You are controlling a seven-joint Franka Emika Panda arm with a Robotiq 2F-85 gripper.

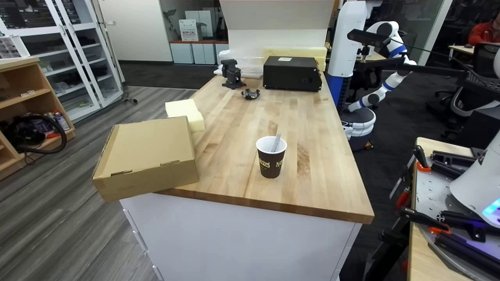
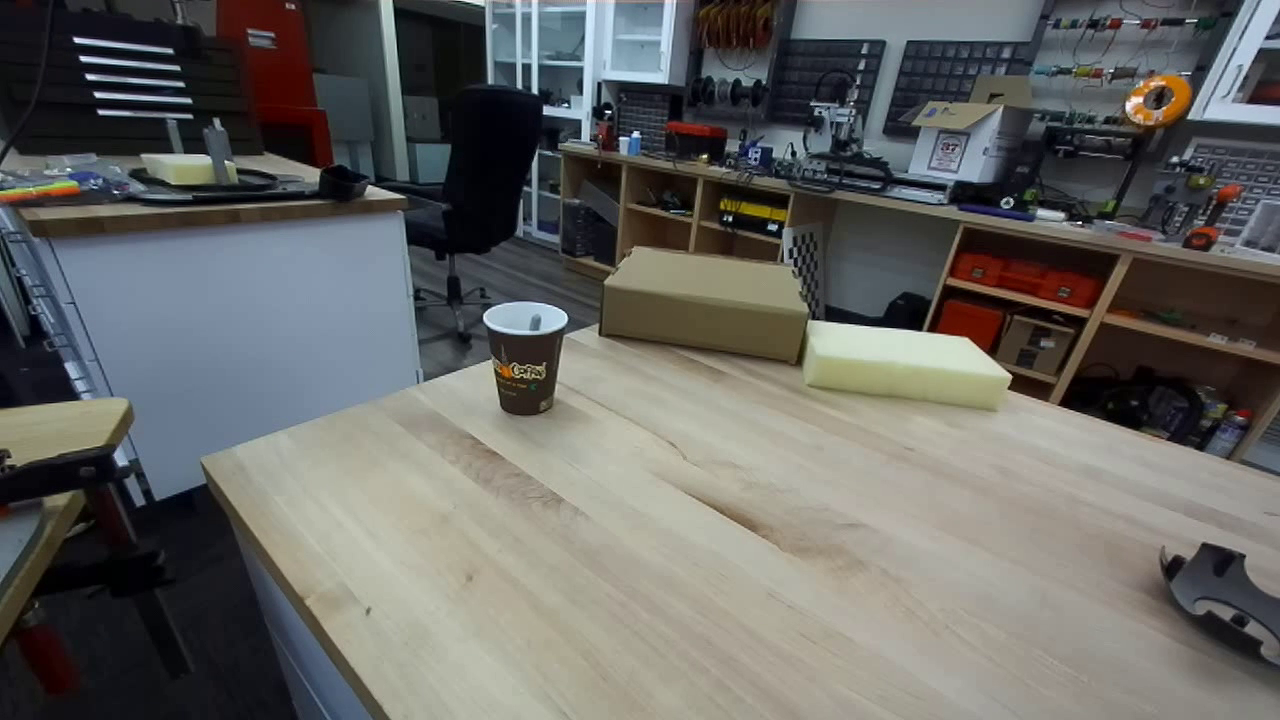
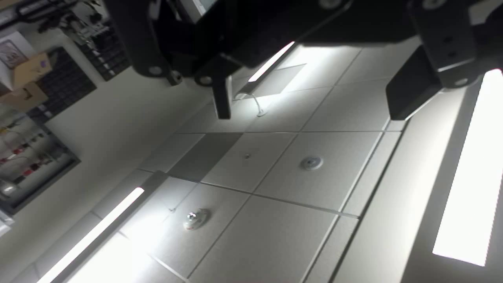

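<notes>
On the wooden table stands a brown paper cup (image 1: 270, 164) with a white rim, upright. Something grey and thin, perhaps a spoon or stick (image 1: 276, 142), leans inside it. In exterior view 2 the same cup (image 2: 525, 367) is left of the cardboard box. My gripper shows in the wrist view with its two dark fingers wide apart, open, and only ceiling tiles and lights behind the gap. It faces upward, away from the table, and neither exterior view shows it.
A closed cardboard box (image 1: 149, 152) overhangs the table's left edge, beside a pale yellow foam block (image 1: 185, 114). Farther back are a black curved part (image 1: 250, 94), a black device (image 1: 232, 74) and a black case (image 1: 292, 73). The tabletop (image 1: 328, 180) right of the cup is clear.
</notes>
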